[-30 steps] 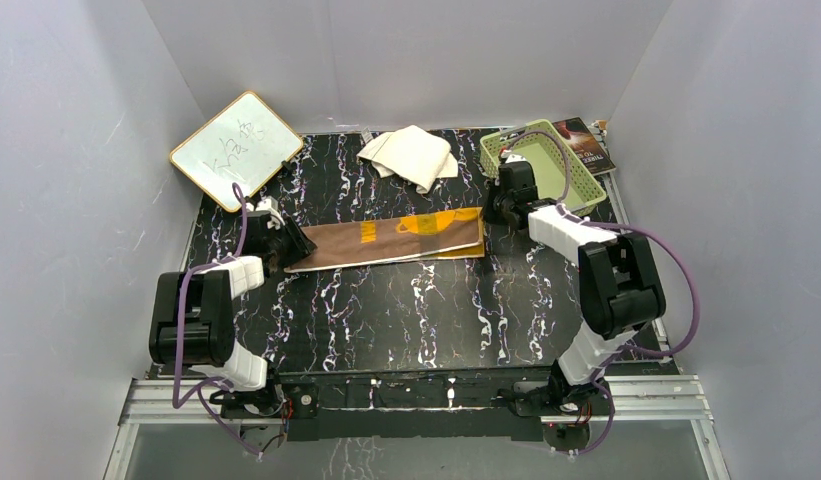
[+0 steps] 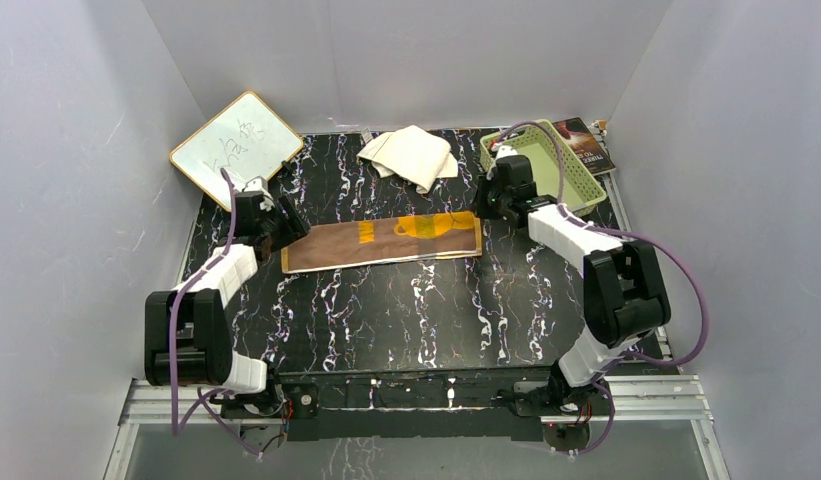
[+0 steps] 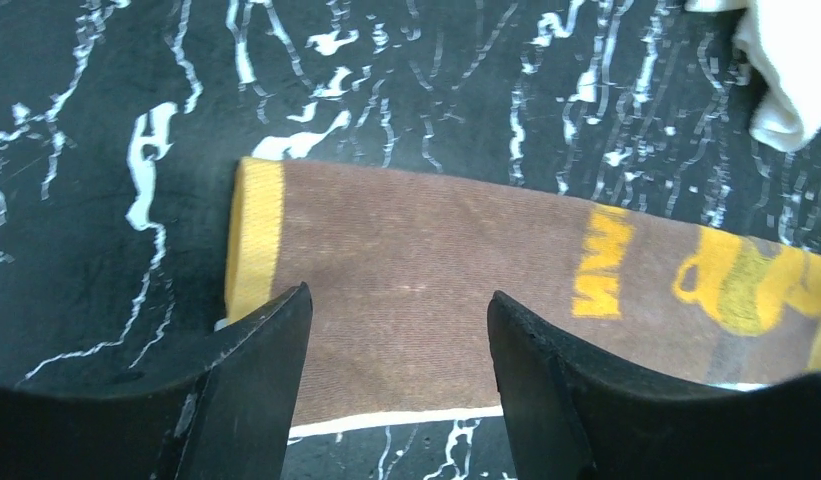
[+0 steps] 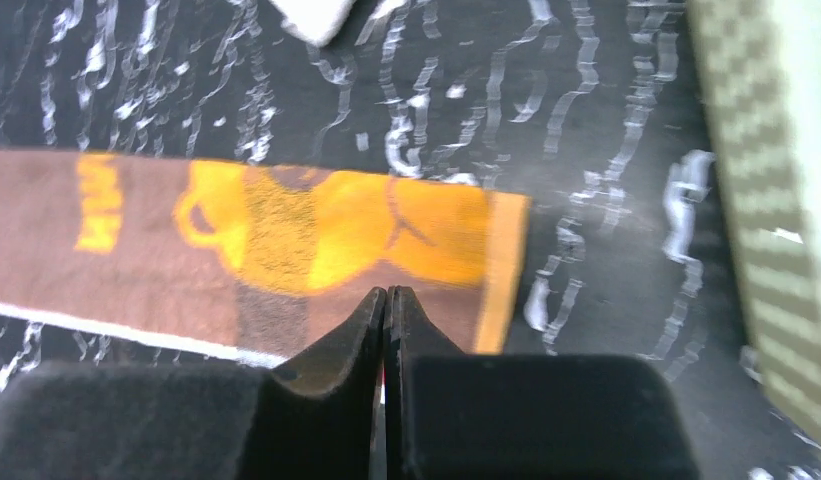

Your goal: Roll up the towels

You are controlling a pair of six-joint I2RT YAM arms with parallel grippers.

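Note:
A brown towel [image 2: 336, 244] with orange markings lies folded into a long flat strip across the middle of the table. Its left end, edged in orange, shows plainly in the left wrist view. Above that end my left gripper stands open, nothing between its fingers. My right gripper is shut near the strip's right end, its fingertips overlapping the towel in the right wrist view; no cloth shows between them. Behind the strip, a folded cream towel [image 2: 411, 155] lies near the back wall.
A green basket [image 2: 593, 190] stands at the back right, close to my right arm, with a dark book [image 2: 584, 147] behind it. A whiteboard [image 2: 236, 150] leans at the back left. The black marbled table [image 2: 416, 320] is clear in front of the towel.
The towel's right end now lies flatter, its upper layer closer to the lower one. My left gripper has moved back off the left end. The right gripper has moved slightly to the left.

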